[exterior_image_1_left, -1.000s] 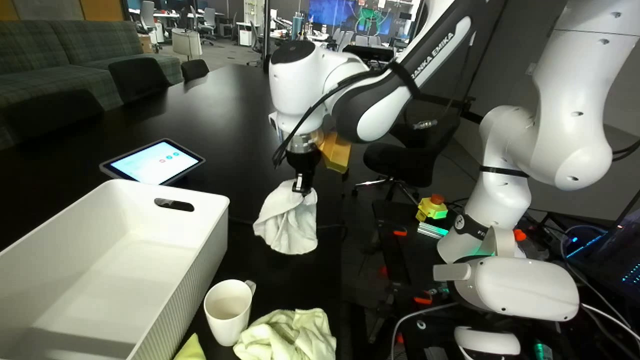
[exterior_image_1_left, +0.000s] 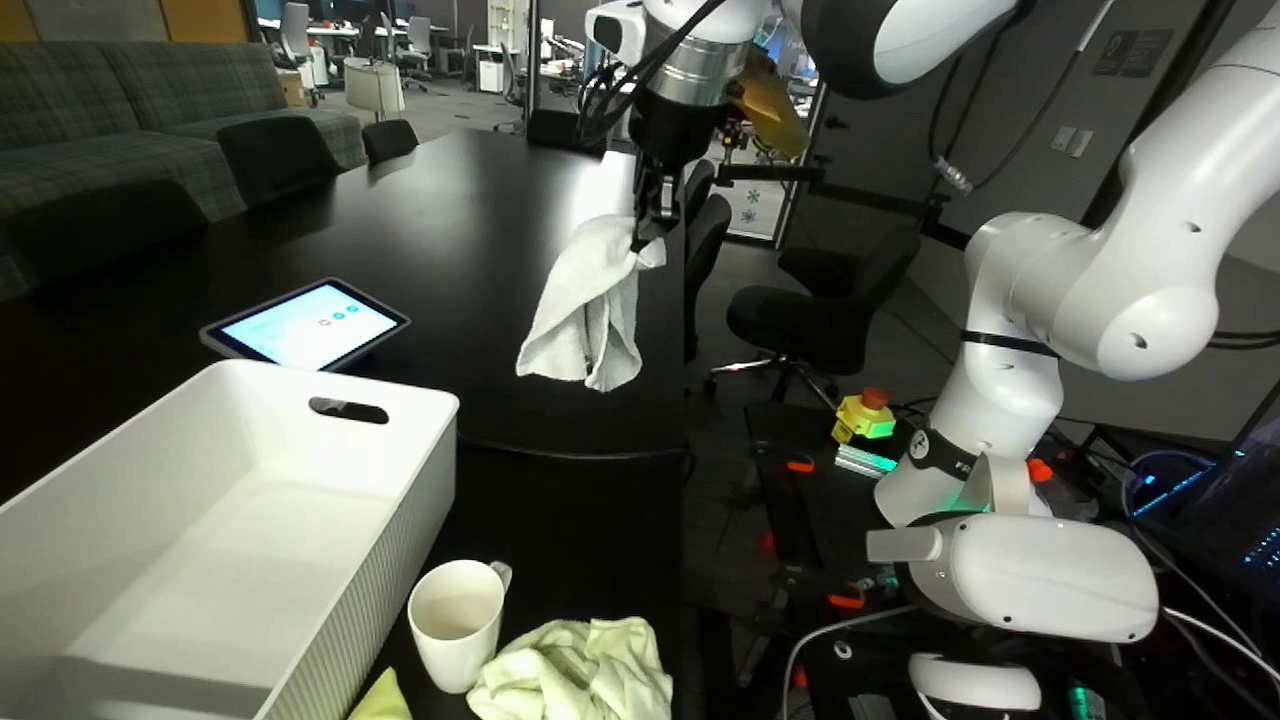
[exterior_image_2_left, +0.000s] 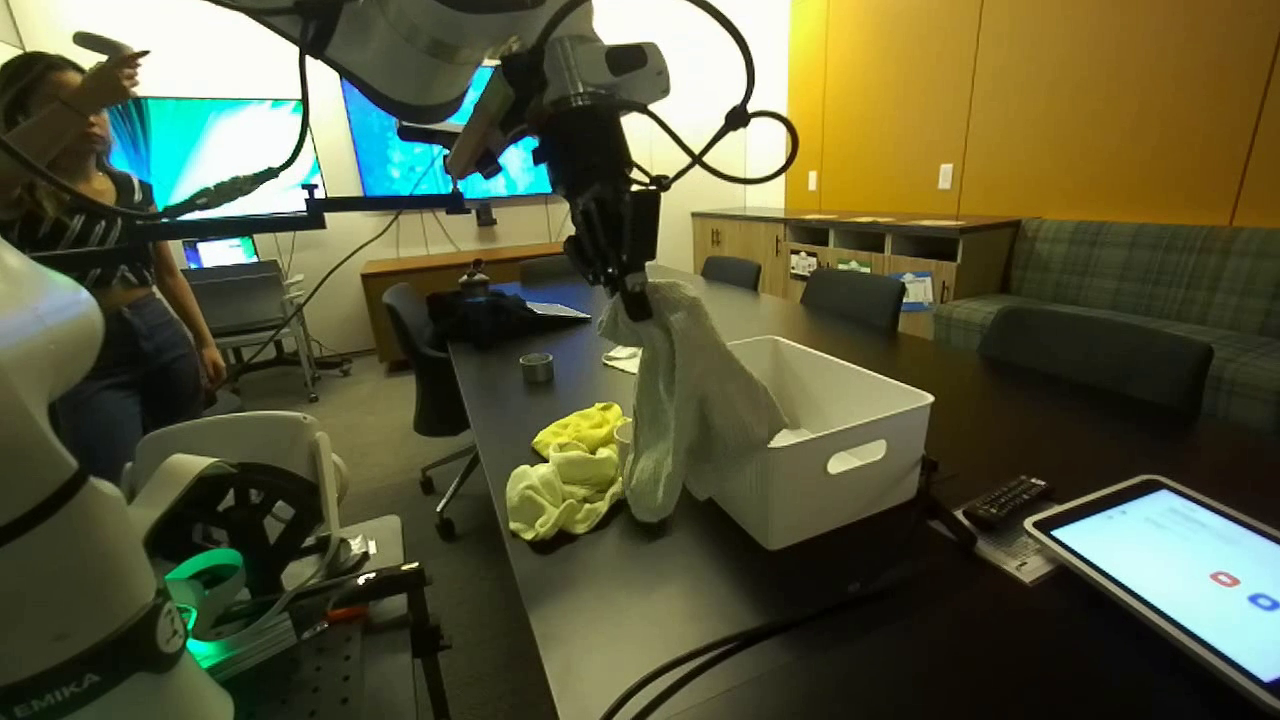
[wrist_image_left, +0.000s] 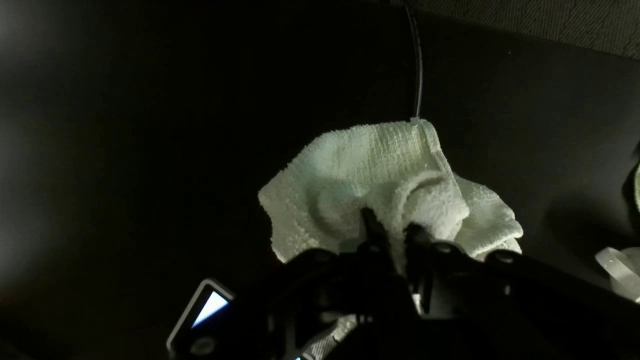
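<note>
A white cloth (exterior_image_1_left: 585, 306) hangs in folds from my gripper (exterior_image_1_left: 648, 234), which is shut on its upper part. In the second exterior view, the cloth (exterior_image_2_left: 684, 396) drapes in front of the white bin (exterior_image_2_left: 840, 474), seemingly nearer that camera. Seen from the wrist, the dark fingers (wrist_image_left: 375, 231) pinch the cloth (wrist_image_left: 372, 159) in the middle, with its edges spreading to both sides. In the first exterior view, the cloth is over the dark table beyond the bin (exterior_image_1_left: 348, 564), and nothing shows touching its lower edge.
A white mug (exterior_image_1_left: 456, 624) stands beside the bin, against a crumpled pale yellow-green cloth (exterior_image_1_left: 582, 672). A lit tablet (exterior_image_1_left: 310, 324) lies behind the bin. Two black cables cross the table. The far tabletop (exterior_image_1_left: 480, 204) is clear.
My gripper has risen and moved slightly to the right, carrying the white cloth. Bin, mug, tablet and yellow-green cloth stay put.
</note>
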